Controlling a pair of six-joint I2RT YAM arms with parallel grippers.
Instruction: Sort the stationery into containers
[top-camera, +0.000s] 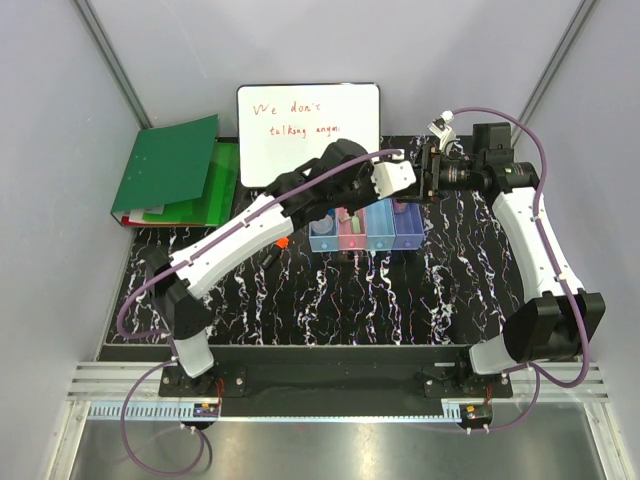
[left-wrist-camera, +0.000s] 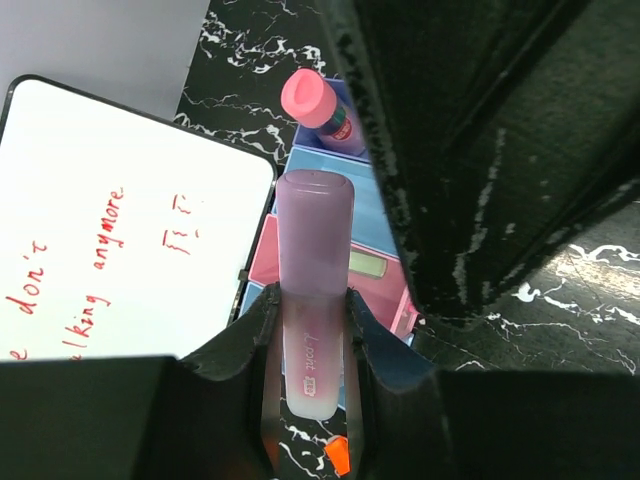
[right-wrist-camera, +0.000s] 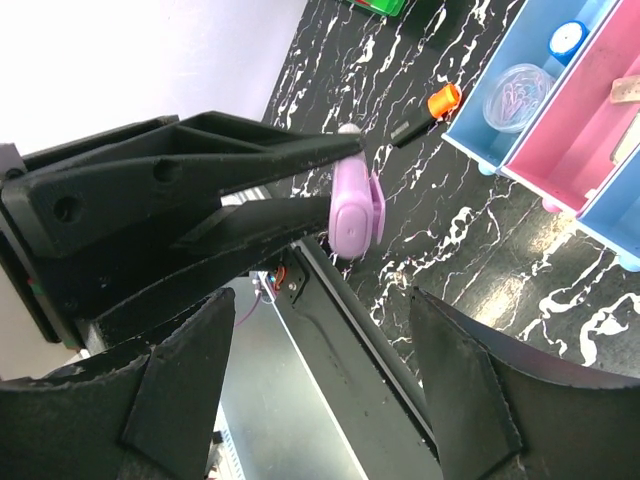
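Observation:
A slim pink item (left-wrist-camera: 316, 240), possibly a highlighter or correction pen, is held lengthwise between the fingers of my left gripper. In the right wrist view the same pink item (right-wrist-camera: 350, 215) shows at the left gripper's fingertips, ahead of my right gripper, whose fingers are spread with nothing between them. From above, the right gripper (top-camera: 430, 178) hangs close to the left one near the back of the compartments. The row of bins (top-camera: 380, 242) has blue, pink, light blue and purple-blue sections. A pink-capped bottle (left-wrist-camera: 320, 108) stands in the purple-blue one.
A dark marker with an orange cap (top-camera: 272, 255) lies on the marble table left of the bins. Behind stand a whiteboard (top-camera: 290, 115) and green folders (top-camera: 170, 180). A clear tub of clips (right-wrist-camera: 518, 97) sits in the blue bin. The front table area is clear.

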